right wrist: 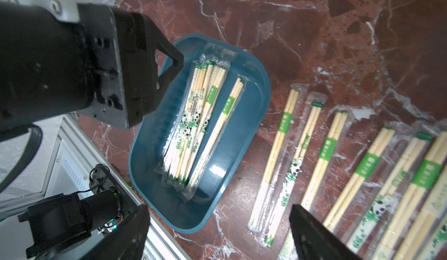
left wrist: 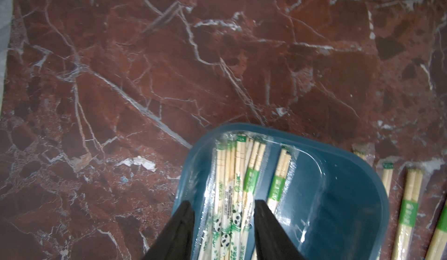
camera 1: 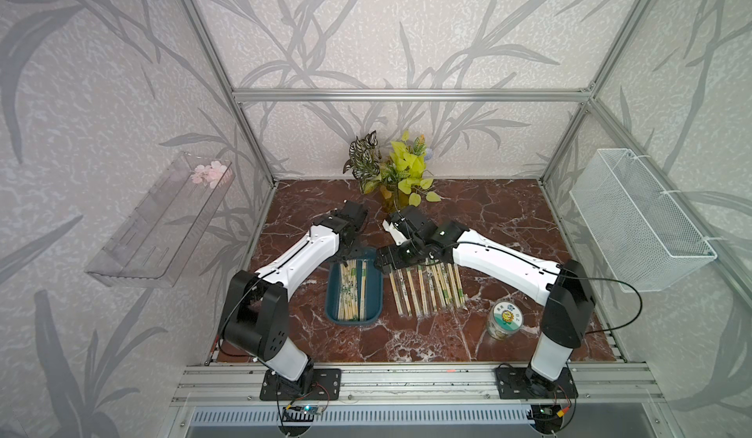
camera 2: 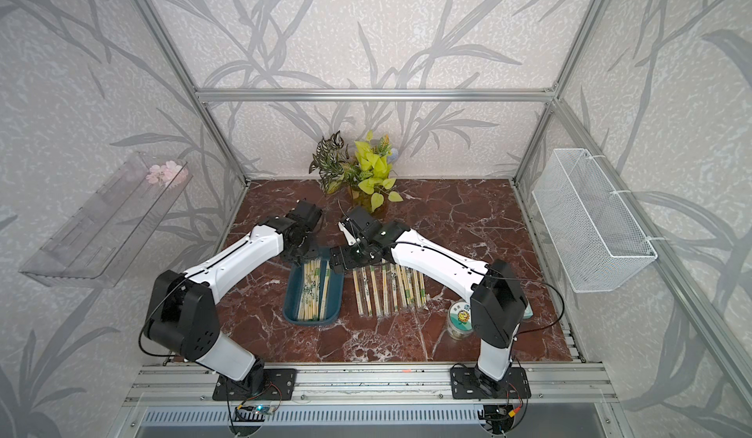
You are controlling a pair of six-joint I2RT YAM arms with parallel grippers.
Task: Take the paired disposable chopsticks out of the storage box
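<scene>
The blue storage box point(left wrist: 340, 199) holds several wrapped pairs of chopsticks point(left wrist: 239, 181), bunched on the left, with one pair point(right wrist: 216, 134) a little apart on the right. My left gripper hangs over the box, fingers apart, with nothing visible between them. My right gripper stands open above the box's right side and the row of wrapped chopsticks point(right wrist: 326, 162) lying on the table beside it; nothing shows between its fingers.
A potted plant point(camera 1: 399, 171) stands at the back. A round canister point(camera 1: 503, 320) sits at the front right. Bare marble table point(left wrist: 93, 97) lies left of and behind the box.
</scene>
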